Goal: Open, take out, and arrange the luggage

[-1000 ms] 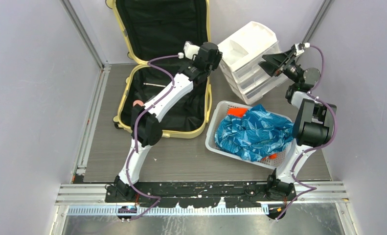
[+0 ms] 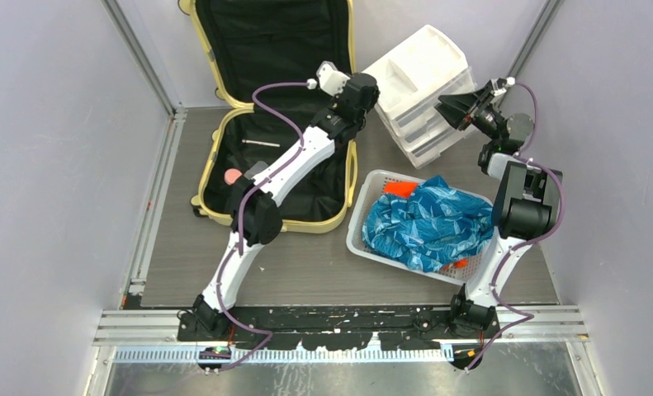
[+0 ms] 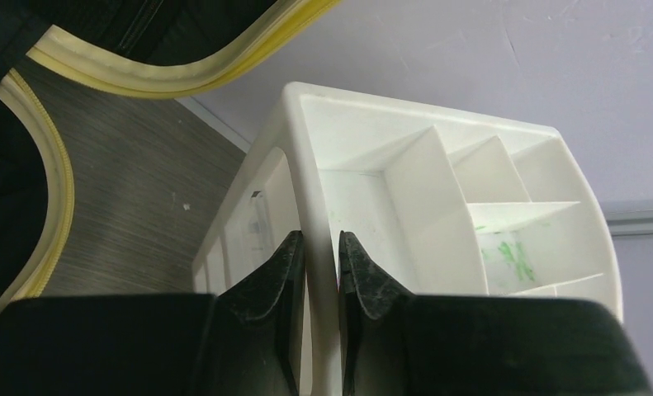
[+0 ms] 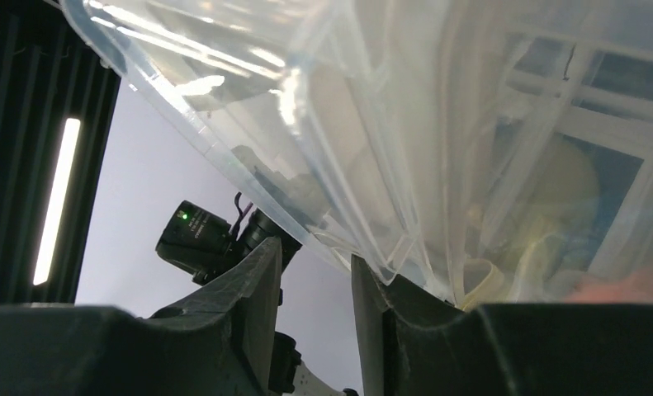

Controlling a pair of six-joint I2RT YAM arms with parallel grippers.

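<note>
An open suitcase (image 2: 311, 190) with yellow trim holds a few small items. A white drawer unit (image 2: 414, 58) stands tilted at the back right. My left gripper is at its rim, one finger on each side of the white wall (image 3: 314, 190); the top view hides these fingertips. My right gripper (image 2: 447, 107) is at the unit's translucent drawers (image 2: 430, 144); in the right wrist view its fingers stand apart beside a clear drawer edge, and whether they touch it is unclear.
A perforated basket (image 2: 356, 227) with crumpled blue fabric (image 2: 426, 223) and orange items lies in front of the unit. Floor is bare at left and front. Grey walls close in the back and sides.
The drawer unit moved slightly toward the back. My left gripper has edged right, and my right gripper has shifted a little left, with small up and down movement.
</note>
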